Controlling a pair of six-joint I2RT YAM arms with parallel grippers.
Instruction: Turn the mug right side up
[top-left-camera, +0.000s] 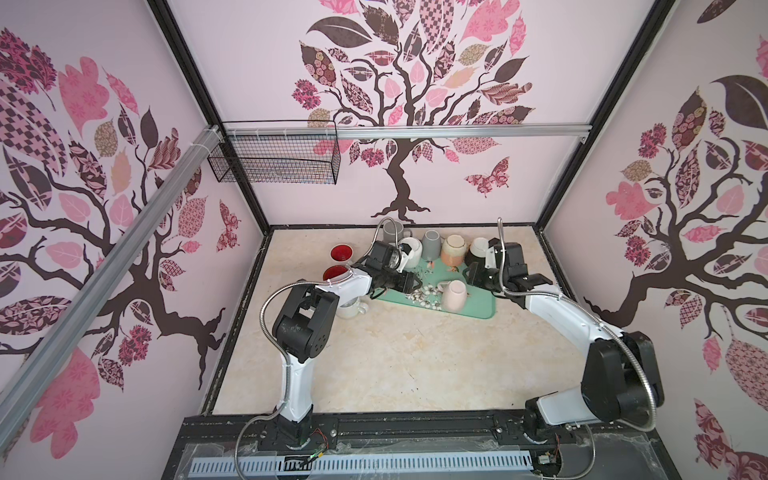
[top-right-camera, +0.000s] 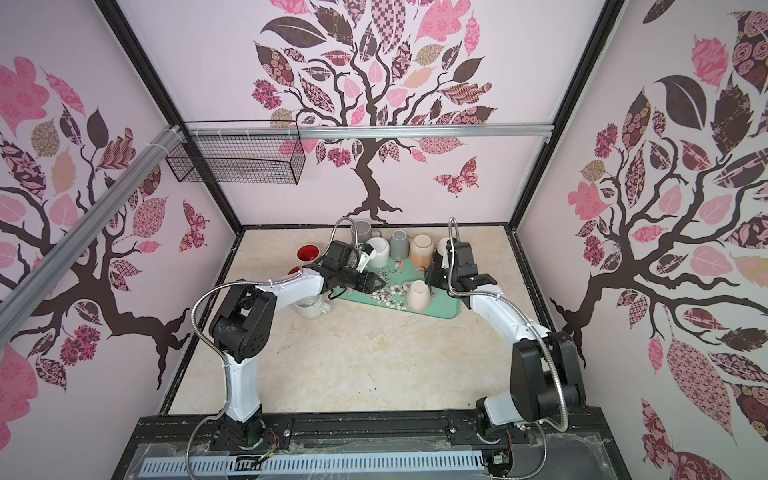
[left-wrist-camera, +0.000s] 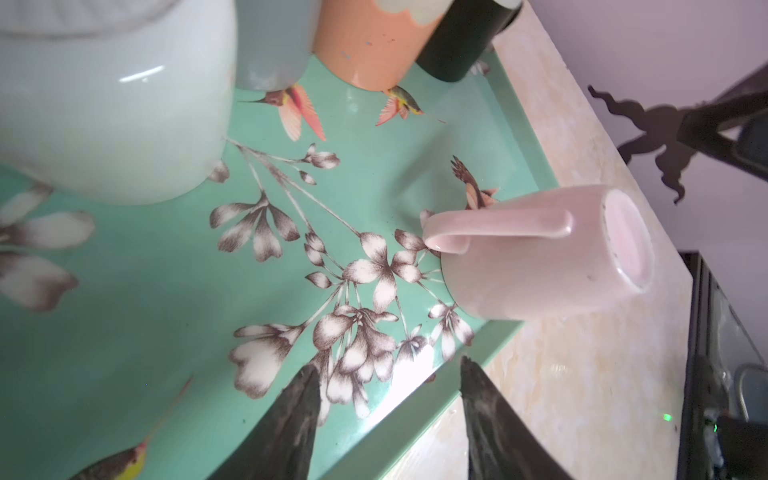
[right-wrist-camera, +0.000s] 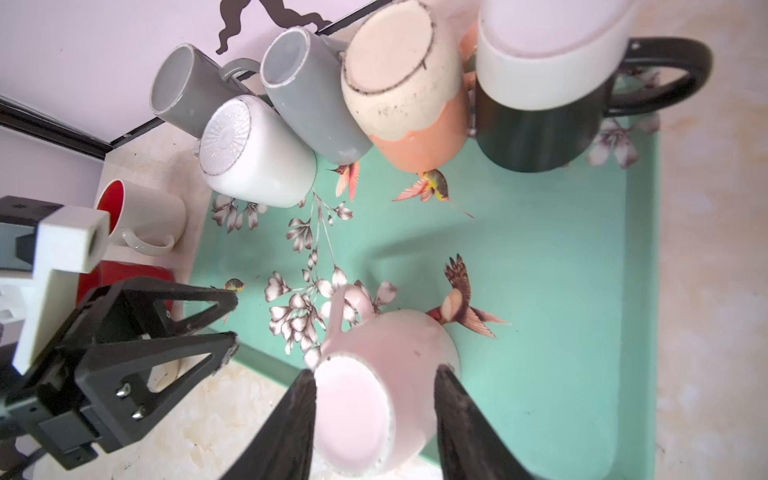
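A pink mug (top-left-camera: 454, 296) stands upside down near the front edge of the green tray (top-left-camera: 485, 307), its base up and its handle (left-wrist-camera: 504, 224) turned toward the tray's left part. In the left wrist view the pink mug (left-wrist-camera: 544, 256) is to the right, clear of my left gripper, whose fingers are apart with only tray and table behind them. My right gripper is also open; the pink mug (right-wrist-camera: 400, 376) shows beyond its fingers, and in the top views that gripper is back and right of the mug.
Several upside-down mugs line the tray's back: white (right-wrist-camera: 256, 152), grey (right-wrist-camera: 312, 96), orange-and-cream (right-wrist-camera: 408, 80), black-and-white (right-wrist-camera: 544, 104). Red-lined mugs (top-left-camera: 341, 253) and a white cup (top-left-camera: 352, 307) stand left of the tray. The front table (top-left-camera: 432, 360) is clear.
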